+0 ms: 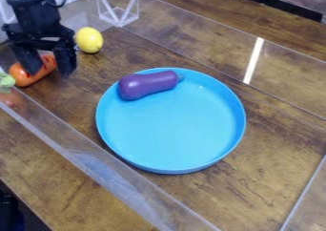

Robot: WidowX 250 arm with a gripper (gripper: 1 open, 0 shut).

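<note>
My black gripper (41, 55) is at the upper left, low over an orange carrot (33, 71) with a pale green top; whether its fingers are open or shut on the carrot I cannot tell. A yellow object (90, 40), like a lemon, lies just right of the gripper. A purple eggplant (148, 83) lies in the upper left part of a large blue plate (178, 130).
Clear plastic walls (140, 194) run along the near left and the right of the wooden table (230, 53). A small clear plastic frame (117, 10) stands behind the yellow object. The table's back and right are mostly clear.
</note>
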